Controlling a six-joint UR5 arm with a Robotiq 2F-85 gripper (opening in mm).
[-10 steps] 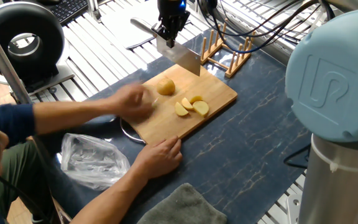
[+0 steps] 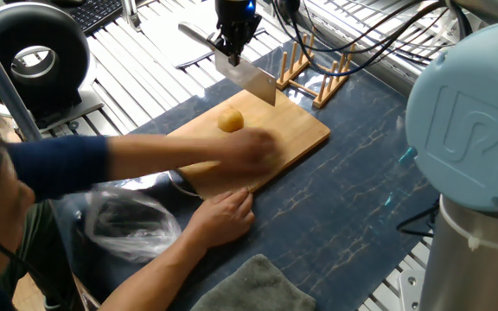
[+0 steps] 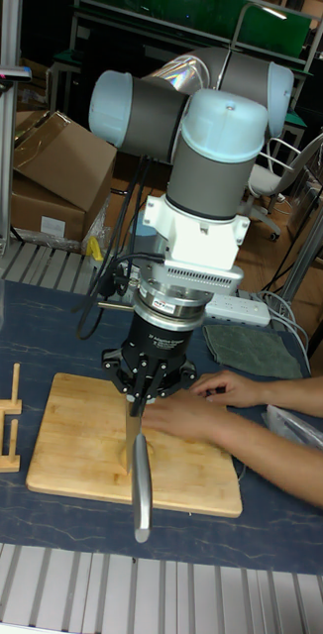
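Note:
My gripper [image 2: 234,59] is shut on a cleaver with a broad metal blade [image 2: 251,79] and a grey handle [image 3: 142,488]. It holds the cleaver over the far edge of a wooden cutting board [image 2: 303,130], the blade upright. On the board lies a potato piece [image 2: 230,120], just in front of the blade. A person's blurred left hand [image 2: 253,151] covers the board's middle, and no potato slices show there now. Their right hand [image 2: 223,218] rests at the board's near edge. In exterior view 3, the gripper [image 3: 140,401] hides part of the board.
A wooden peg rack [image 2: 316,76] stands beyond the board. A clear plastic bag [image 2: 132,225] and a grey cloth [image 2: 256,287] lie on the near side. Bare dark mat [image 2: 344,194] extends right of the board. The person's arms reach across the work area.
The person's left hand has moved right across the board, over the spot where several potato slices showed. My gripper and the cleaver have shifted slightly left in exterior view 1.

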